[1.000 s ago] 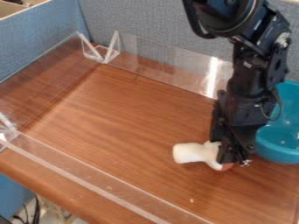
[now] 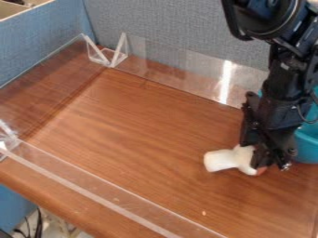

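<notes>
A white cylindrical object (image 2: pixel 229 159), with a wider rounded part toward the right, lies on its side on the wooden table (image 2: pixel 125 139) at the right. My black gripper (image 2: pixel 259 158) is low over its right end, fingers around or against it; whether they hold it is unclear, as the arm hides them. A turquoise bowl (image 2: pixel 306 141) stands behind the gripper at the right edge, partly hidden.
Clear plastic strips edge the table, with white brackets (image 2: pixel 106 54) at the back left and at the left edge. Grey and blue padded walls stand behind and left. The middle and left of the table are bare.
The gripper and the white object have moved to the right over the last second, toward the bowl, which is now more hidden behind the arm.
</notes>
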